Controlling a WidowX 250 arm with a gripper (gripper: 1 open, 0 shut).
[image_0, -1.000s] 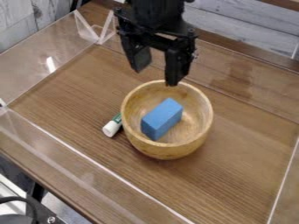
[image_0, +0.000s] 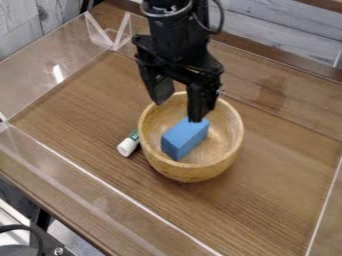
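My black gripper (image_0: 182, 94) is open, its fingers hanging over the back half of a round tan bowl (image_0: 203, 166). A blue block (image_0: 185, 136) lies in the bowl, just below the fingers, its far end partly behind one of them. A small white tube (image_0: 130, 142) with a green part lies outside the bowl on its left.
The wooden table (image_0: 267, 200) is bare to the right of and in front of the bowl. A clear plastic edge runs along the left side, with cables at the lower left.
My gripper has come forward and down over the bowl, closer to the blue block. The bowl, block and tube look unmoved.
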